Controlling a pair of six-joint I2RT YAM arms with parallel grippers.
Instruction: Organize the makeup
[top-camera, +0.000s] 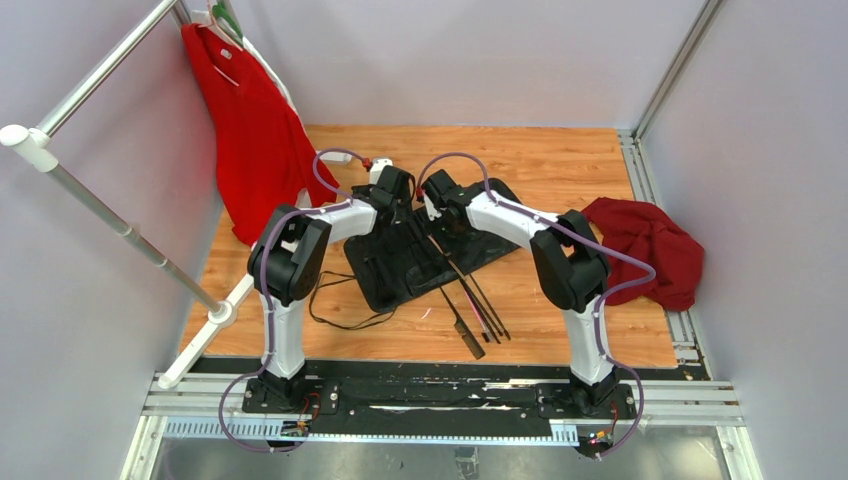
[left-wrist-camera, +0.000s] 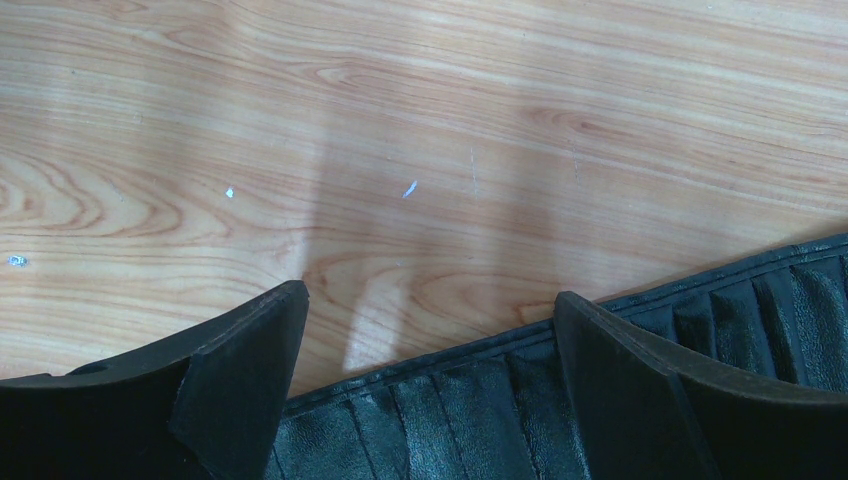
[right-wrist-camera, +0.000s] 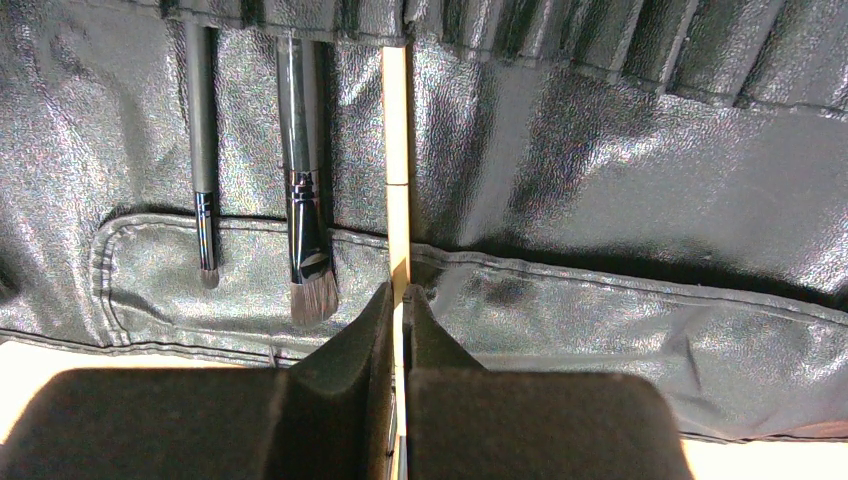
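A black makeup brush roll (top-camera: 388, 285) lies spread on the wooden table under both arms. In the left wrist view its stitched edge (left-wrist-camera: 450, 358) runs below my left gripper, which is open with nothing held. My right gripper is shut over the roll. A gold brush handle (right-wrist-camera: 396, 140) sticks out of a pocket and runs under its fingertips; a sliver shows in the slit, but whether it is pinched cannot be told. Left of it, a wide brush (right-wrist-camera: 305, 200) and a slim brush (right-wrist-camera: 203, 150) sit in pockets, bristles toward my gripper.
Several loose brushes and a dark spatula-like tool (top-camera: 467, 338) lie at the roll's front edge. Its ties (top-camera: 345, 325) trail to the left. A dark red cloth (top-camera: 650, 250) is heaped at the right; a red garment (top-camera: 250, 130) hangs at the left.
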